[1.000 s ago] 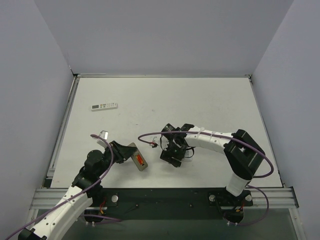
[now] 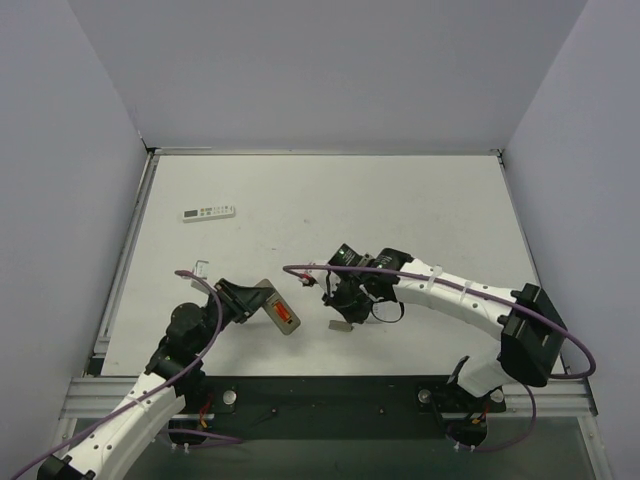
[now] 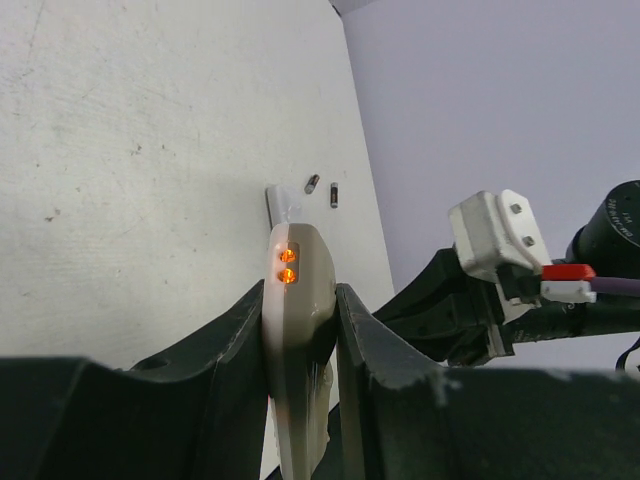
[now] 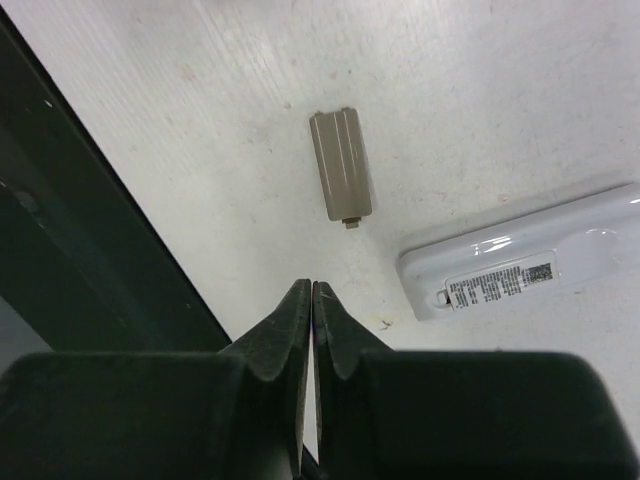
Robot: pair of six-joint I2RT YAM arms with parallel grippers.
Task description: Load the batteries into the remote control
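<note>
My left gripper [image 2: 258, 296] is shut on the remote control [image 2: 283, 314], held tilted with orange-red showing in its battery bay; in the left wrist view it stands between the fingers. My right gripper is shut with nothing between its fingers, above the table. Below it lie a small grey-brown rectangular piece [image 4: 341, 166], apparently the battery cover, and a grey plastic object with a label [image 4: 520, 260]. Two small batteries [image 3: 312, 183] lie near the table's far end in the left wrist view.
A white remote [image 2: 208, 214] lies at the back left. The back and middle of the table [image 2: 360, 200] are otherwise clear. A dark front rail runs along the near edge, and grey walls surround the sides and back.
The right arm has risen and shifted, uncovering the small grey piece in the top view. My right gripper closed but missed that small piece, which is still lying on the table. The left gripper holds the remote almost where it was.
</note>
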